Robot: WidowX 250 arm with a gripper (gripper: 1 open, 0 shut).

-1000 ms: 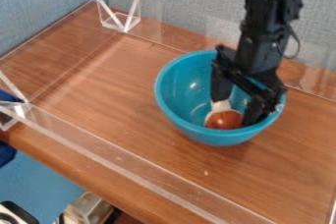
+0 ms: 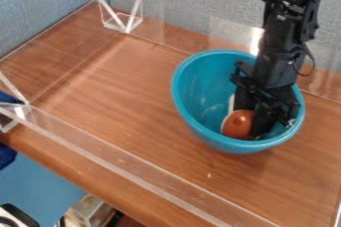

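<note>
A blue bowl [image 2: 202, 82] sits on the right half of the wooden table. Low inside it lies a round red-orange object [image 2: 238, 124] with something white beside it. My black gripper [image 2: 260, 121] reaches down into the bowl from above, at the right of the red-orange object and against it. The fingers are dark and partly hidden, so whether they are closed on it is unclear.
The wooden table [image 2: 107, 92] is bare to the left of the bowl. A clear plastic frame [image 2: 120, 17] stands at the back left corner. A grey wall runs behind, and a blue surface lies below the left edge.
The bowl has shifted to the right along with the arm and the red-orange object. The gripper has gone lower into the bowl.
</note>
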